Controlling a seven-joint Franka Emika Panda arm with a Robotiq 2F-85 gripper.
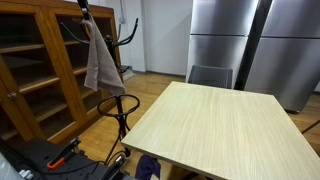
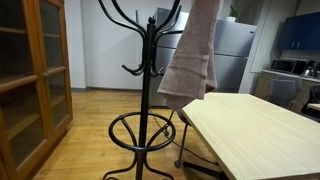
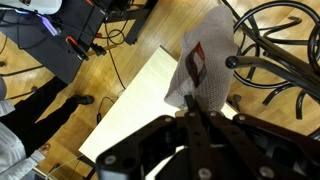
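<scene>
A grey-brown towel hangs in the air at the left, beside the black coat stand. My gripper is at the towel's upper end near the top edge of exterior view 1, shut on the cloth. In exterior view 2 the towel hangs to the right of the stand's post, and its upper end is out of frame. From the wrist, the towel spreads below the gripper, close to the stand's hooks. The exact pinch on the cloth is hard to make out.
A pale wooden table fills the middle and right, its top bare. A glass-fronted wooden cabinet stands at the left, and a grey chair behind the table. Someone's legs show at the left of the wrist view.
</scene>
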